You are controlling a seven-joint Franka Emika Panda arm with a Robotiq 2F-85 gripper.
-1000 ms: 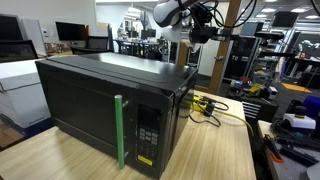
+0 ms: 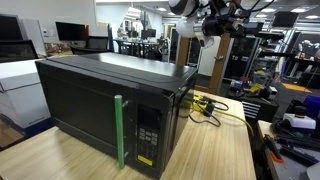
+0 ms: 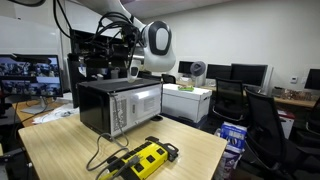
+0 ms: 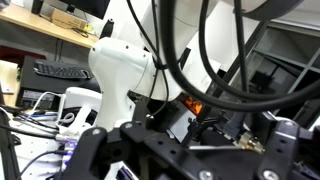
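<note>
A black microwave (image 2: 105, 100) sits on the wooden table, its front facing the exterior view 1 camera. Its door looks closed, with a green upright handle strip (image 2: 119, 130) beside the keypad (image 2: 149, 130). Exterior view 2 shows the back and side of the microwave (image 3: 100, 105). High above its far end is my gripper (image 2: 205, 22), clear of it. Dark gripper parts (image 4: 180, 150) fill the lower wrist view. The fingers are open, and no held object shows; the fingertips are hard to make out.
Behind the microwave lies a yellow device (image 3: 140, 162) with a loose cable on the table. Bare tabletop (image 2: 215, 155) lies to the microwave's right. Office chairs (image 3: 270, 120) and a white cabinet (image 3: 185, 102) stand beyond the table.
My gripper and its hanging cables have shifted slightly to the right and turned, as seen in exterior view 1. The microwave and yellow device have stayed put.
</note>
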